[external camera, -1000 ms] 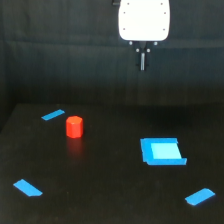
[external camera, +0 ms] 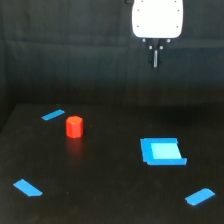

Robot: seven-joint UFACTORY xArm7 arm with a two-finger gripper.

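Note:
A small red block [external camera: 74, 127] stands on the left half of the dark table. On the right lies a pale square [external camera: 165, 151] framed by blue tape [external camera: 149, 159]. My gripper [external camera: 155, 66], below its white body [external camera: 157, 18], hangs at the top of the view, well above and behind both. Its fingers look like one narrow dark shape, too small to tell how the fingers stand. No object shows at the fingertips.
Strips of blue tape mark the table at the back left [external camera: 53, 115], front left [external camera: 27, 188] and front right [external camera: 200, 197]. A dark curtain [external camera: 60, 60] hangs behind. Bare tabletop lies between the block and the framed square.
My gripper has shifted a short way to the right and slightly up in the view. The red block and the taped square have stayed in place.

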